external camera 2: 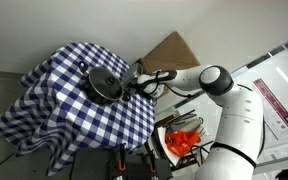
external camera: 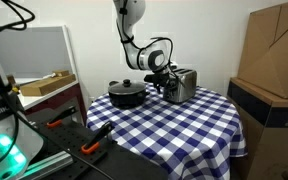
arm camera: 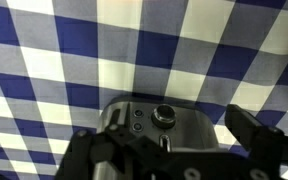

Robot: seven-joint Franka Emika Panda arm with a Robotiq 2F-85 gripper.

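A silver toaster [external camera: 182,86] stands toward the back right of a blue-and-white checked cloth. In the wrist view, one end of the toaster [arm camera: 191,130] shows with a round black knob [arm camera: 163,116] on it. My gripper [external camera: 166,80] hangs low beside that end of the toaster, and its dark fingers reach in from the bottom of the wrist view. The fingers stand open with nothing visible between them; whether they touch the knob I cannot tell.
Left of the toaster sits a black lidded pot [external camera: 127,93], seen also as a round pot [external camera 2: 104,85] from above. Cardboard boxes [external camera: 269,100] stand at the right. The front of the checked cloth [external camera: 174,135] is clear.
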